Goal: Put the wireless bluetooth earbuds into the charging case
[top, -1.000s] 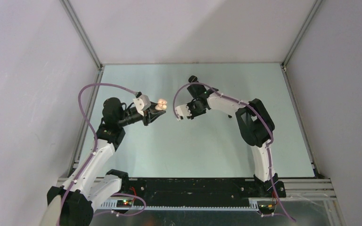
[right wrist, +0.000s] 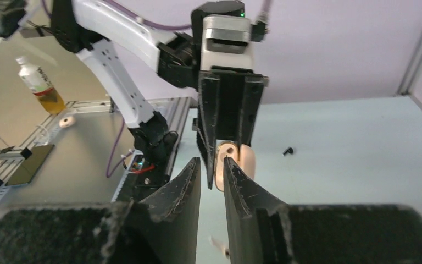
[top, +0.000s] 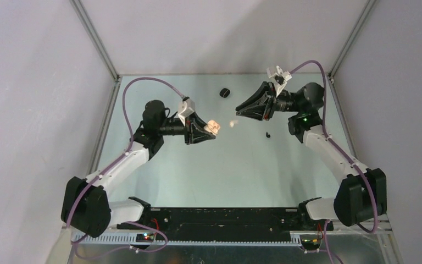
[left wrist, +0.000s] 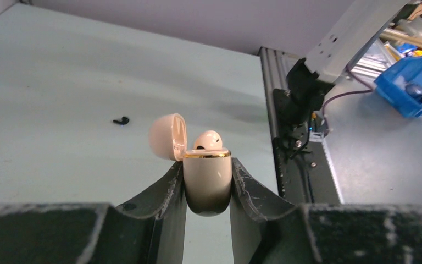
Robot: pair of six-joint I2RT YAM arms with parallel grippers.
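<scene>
My left gripper (top: 203,132) is shut on a pale pink charging case (left wrist: 206,181), whose lid (left wrist: 167,136) stands open, with a pink earbud (left wrist: 207,142) visible in it. My right gripper (top: 242,111) is shut, pointing at the case from the right; what is between its fingers cannot be made out. A small pale object (top: 233,123) shows blurred below it in the top view.
A black round object (top: 225,92) lies at the back of the table (top: 159,187). A small dark item (top: 268,135) lies right of centre. The front of the table is clear.
My left gripper has moved right with the case. My right arm has risen and swung back and right from the middle, and its gripper now points left toward the case.
</scene>
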